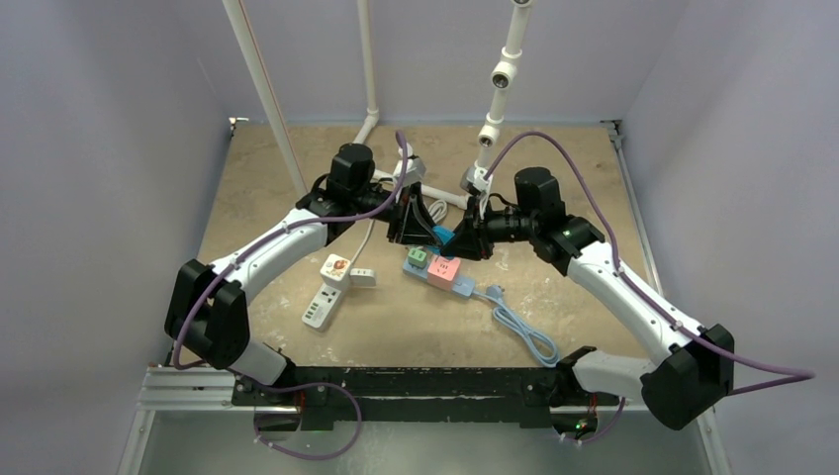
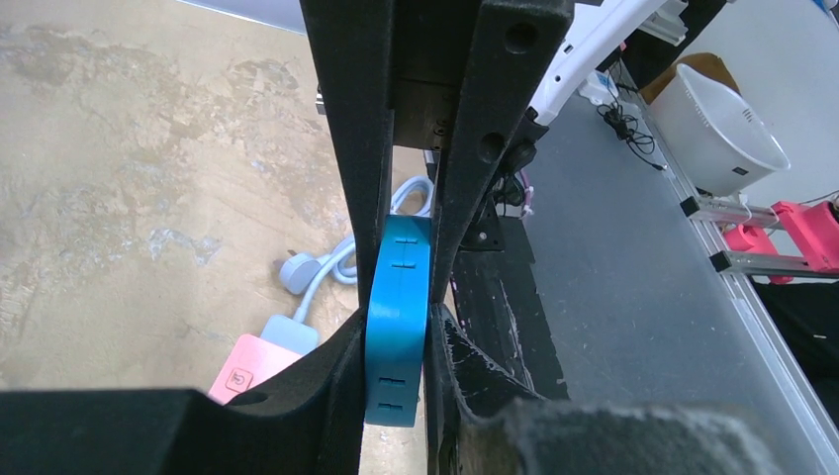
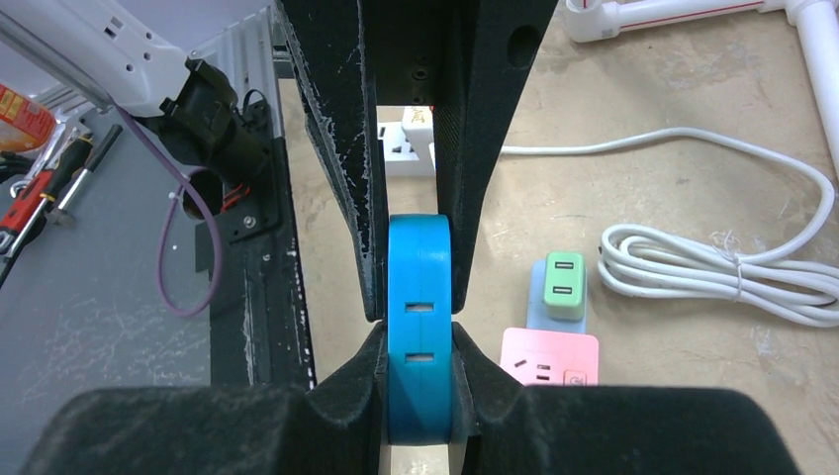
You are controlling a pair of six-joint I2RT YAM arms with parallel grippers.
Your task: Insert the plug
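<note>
My left gripper (image 1: 416, 233) and right gripper (image 1: 461, 240) meet in mid-air over the power strip, both at a blue plug block (image 2: 398, 317). The left is shut on it; in the right wrist view the block (image 3: 419, 327), with slots on its face, sits between the right gripper's fingers, which are part open and moving. Beneath lies a light-blue strip (image 1: 462, 286) bearing a green block (image 3: 563, 285) with slots and a pink block (image 3: 547, 353) with sockets.
A white power strip (image 1: 319, 307) with attached blocks lies at left. A coiled light-blue cable (image 1: 524, 332) lies at front right, a white cable coil (image 3: 693, 267) behind the strip. White pipes stand at the back.
</note>
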